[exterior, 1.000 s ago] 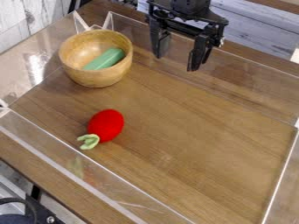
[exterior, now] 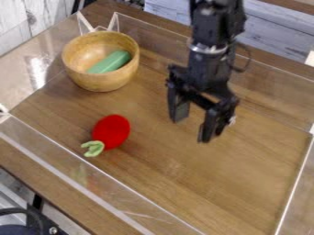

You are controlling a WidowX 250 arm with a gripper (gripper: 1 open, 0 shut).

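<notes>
My black gripper [exterior: 201, 117] is in the middle of the camera view, blurred, hanging over the table right of a red vegetable [exterior: 109, 132] with a green top, which lies on the table at lower left. A tan bowl [exterior: 80, 61] at upper left holds a green oblong object [exterior: 113, 61]. The gripper is open.
The wooden table [exterior: 185, 184] is clear across its front and right. A pale rim [exterior: 289, 46] runs along the back, and edges border the left and right sides.
My gripper has moved down the view from the back of the table toward the middle. The bowl and red vegetable are where they were.
</notes>
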